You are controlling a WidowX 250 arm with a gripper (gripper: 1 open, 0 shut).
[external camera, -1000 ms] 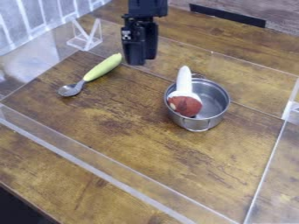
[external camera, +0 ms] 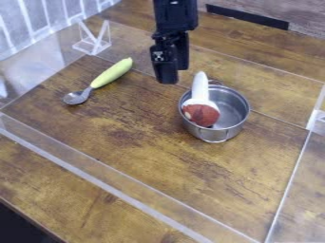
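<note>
My black gripper hangs open above the wooden table at the upper middle, with nothing between its fingers. Below it to the right stands a metal pot holding a long white object that leans up past the rim, and a red, mottled round item. Left of the gripper lies a metal spoon with a yellow-green elongated handle, its bowl below and left of it.
A clear plastic-looking fixture stands at the back left. The lower half of the wooden table is bare. A white object sits at the right edge.
My gripper has moved rightward, toward the space above the pot, and slightly down. The objects on the table have not moved.
</note>
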